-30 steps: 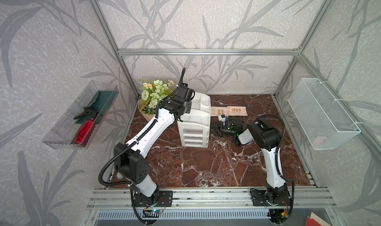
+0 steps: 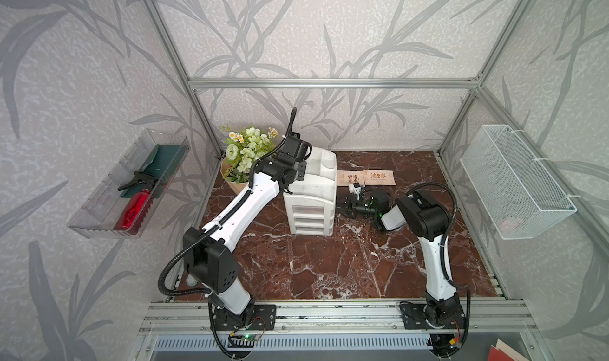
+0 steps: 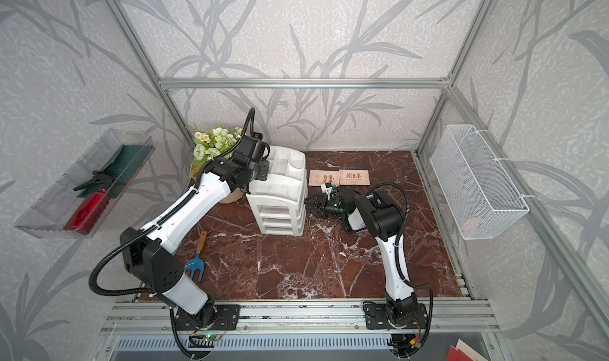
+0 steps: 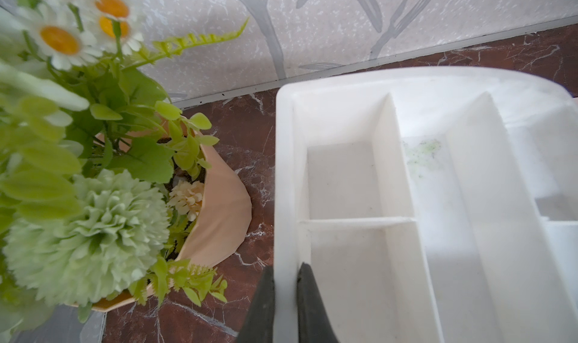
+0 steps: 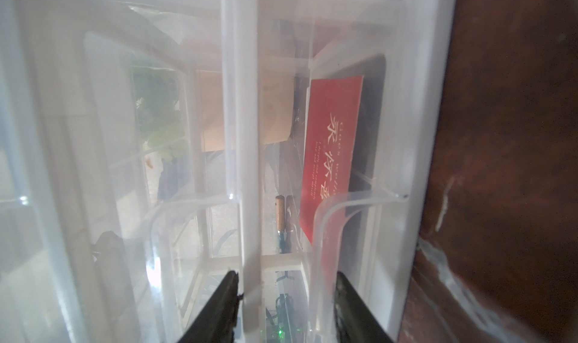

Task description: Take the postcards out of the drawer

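Observation:
A white drawer unit (image 2: 309,215) stands in the middle. My left gripper is shut on the left rim (image 4: 286,234) of its top. My right gripper is low at the unit's right side, fingers part open either side of a clear drawer front's edge; whether they touch it is unclear. Through the clear plastic of the drawers a red card (image 5: 330,138) shows in the right wrist view. Two pale postcards (image 2: 378,176) lie on the table behind my right gripper.
A flower pot (image 4: 222,210) stands left of the unit. A blue garden fork (image 3: 195,264) lies at front left. Baskets (image 2: 517,190) hang on both side walls. The front middle of the table (image 3: 317,266) is clear.

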